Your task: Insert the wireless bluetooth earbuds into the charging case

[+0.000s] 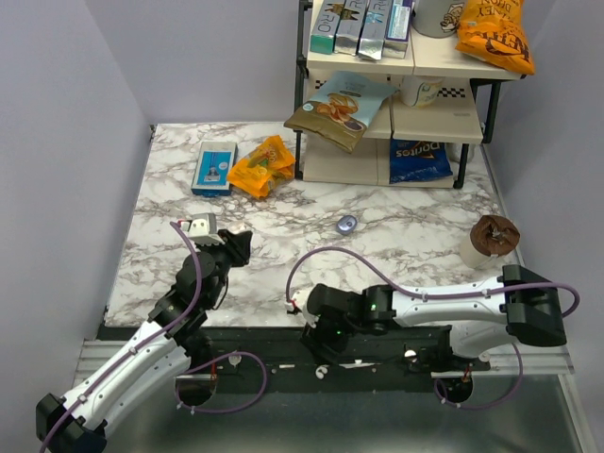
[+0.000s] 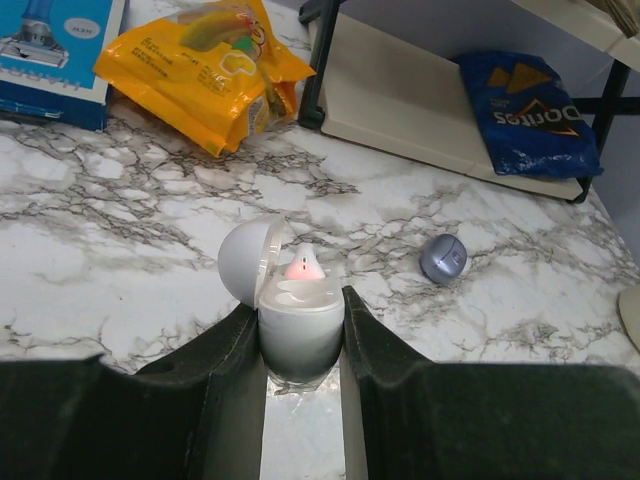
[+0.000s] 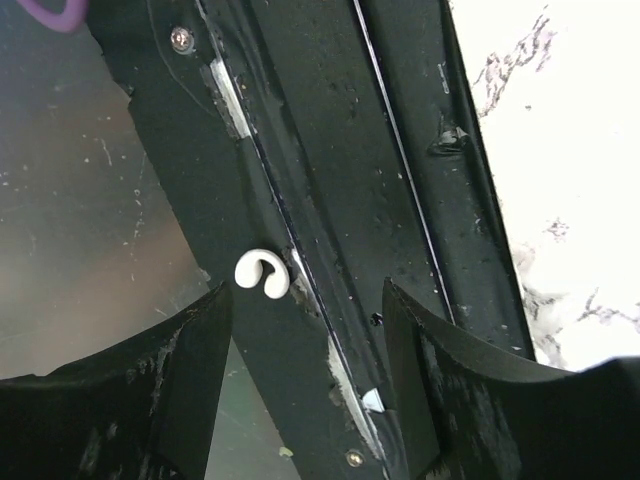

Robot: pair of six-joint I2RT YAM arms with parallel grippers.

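Note:
A white earbud case [image 2: 300,335], lid open, is held by my left gripper in the left wrist view; a white piece with a pink spot shows inside it. From above, my left gripper [image 1: 236,245] is over the left side of the marble table [image 1: 156,269]. My right gripper stands open over the black front edge, nothing between its fingers. A small lilac-grey object [image 1: 346,224] [image 2: 443,258] lies on the marble near the middle.
A shelf rack [image 1: 425,121] with packs stands at the back. A blue box [image 1: 198,179], a yellow bag [image 1: 260,168] and a cylinder [image 1: 481,243] on the right edge border the clear middle of the table.

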